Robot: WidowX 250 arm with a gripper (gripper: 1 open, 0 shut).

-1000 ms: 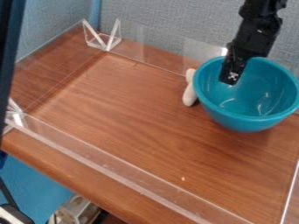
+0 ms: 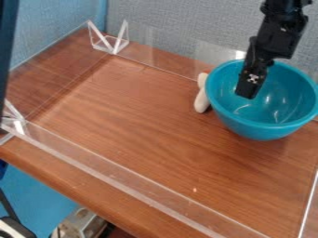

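My black gripper (image 2: pixel 252 76) hangs down from the top right, its fingertips open inside a teal bowl (image 2: pixel 267 116), near the bowl's back-left part. I see nothing held between the fingers. The bowl stands upright at the right of the wooden surface. A small white soft-looking object (image 2: pixel 202 96) lies just left of the bowl, partly hidden behind it.
The wooden table (image 2: pixel 125 139) is clear across its middle and left. Transparent low walls with transparent corner brackets (image 2: pixel 110 39) run round it. A grey textured panel stands behind.
Over the last second the gripper has shifted slightly. The bowl and the white object look nearly unchanged.
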